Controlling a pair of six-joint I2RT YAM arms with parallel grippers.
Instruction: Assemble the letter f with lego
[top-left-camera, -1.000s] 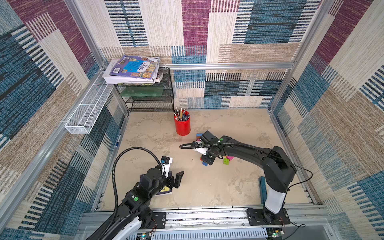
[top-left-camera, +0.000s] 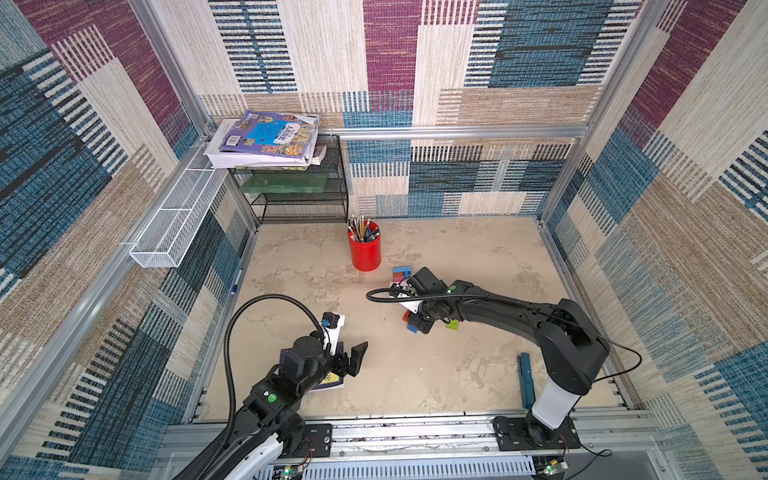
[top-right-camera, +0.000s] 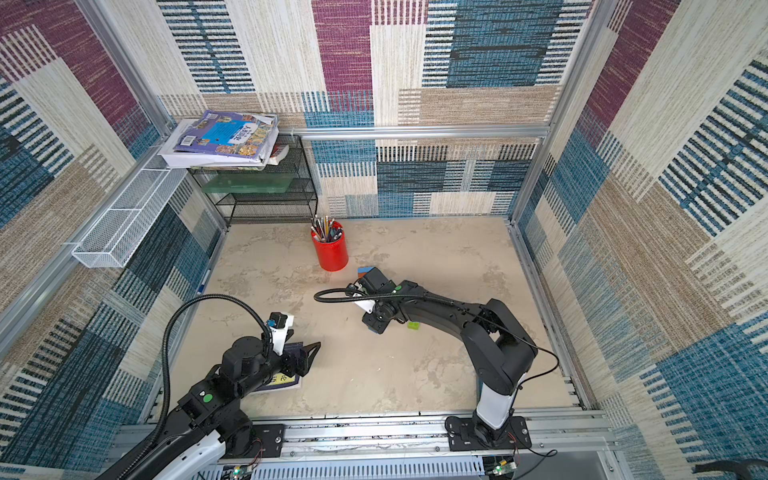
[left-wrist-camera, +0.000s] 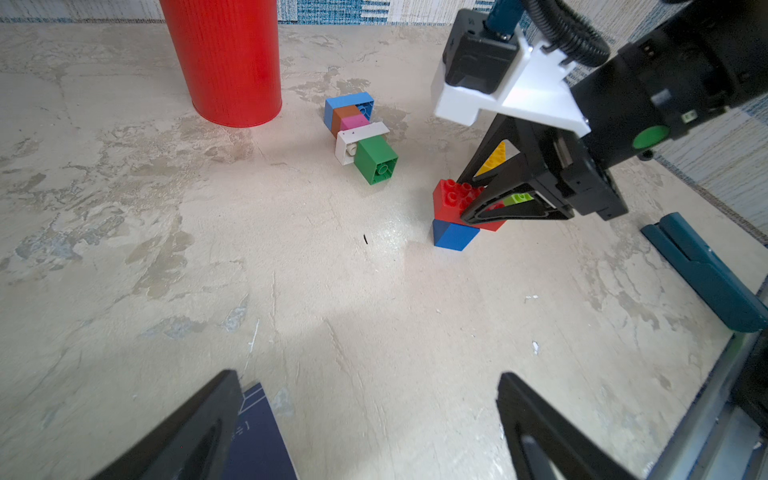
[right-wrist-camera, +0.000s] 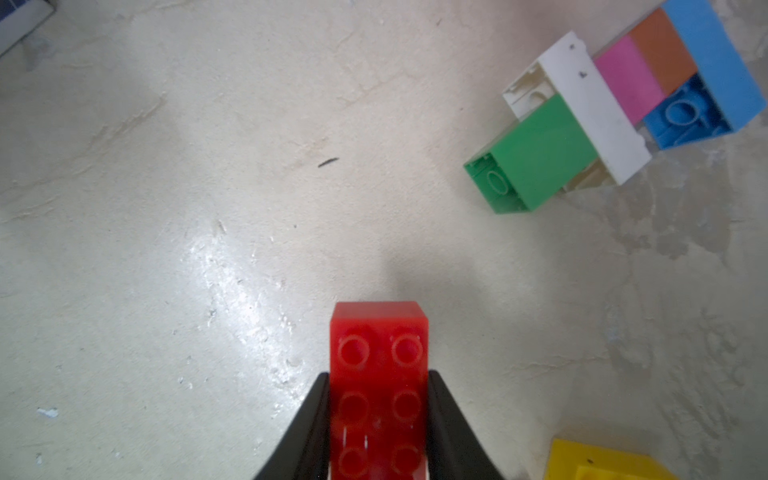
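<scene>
In the left wrist view a red brick (left-wrist-camera: 448, 200) sits across a blue brick (left-wrist-camera: 454, 237); my right gripper is shut on the red brick, as the right wrist view also shows. Behind lies a joined group with green (left-wrist-camera: 374, 160), white (left-wrist-camera: 348, 142), pink, orange and blue (left-wrist-camera: 344, 101) bricks. A yellow brick (right-wrist-camera: 600, 464) and a lime brick (left-wrist-camera: 518, 197) are partly hidden by the right arm. My left gripper stands open at the front left, nothing between its fingers.
A red pen cup (top-left-camera: 365, 253) stands at back centre. A navy booklet (left-wrist-camera: 261, 436) lies under the left gripper, a teal object (top-left-camera: 525, 380) at the front right. A wire rack (top-left-camera: 288, 208) stands at back left. The front middle is clear.
The right arm has moved slightly toward the front right, its gripper a little lower in the top left view. The left arm has not moved.
</scene>
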